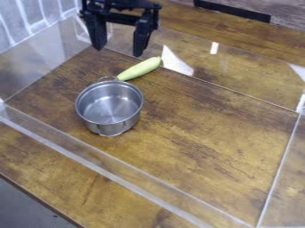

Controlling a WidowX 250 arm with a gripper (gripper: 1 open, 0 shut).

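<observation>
My dark gripper (120,40) hangs at the top of the view, open, its two fingers spread wide with nothing between them. Below it and to the right lies a pale green elongated vegetable (139,69). A steel pot (109,108) stands on the wooden table (202,160), toward the left, below the vegetable and apart from it.
Clear transparent panels border the work area on several sides. The right and front parts of the table are bare. A dark bar (265,14) runs along the back right edge.
</observation>
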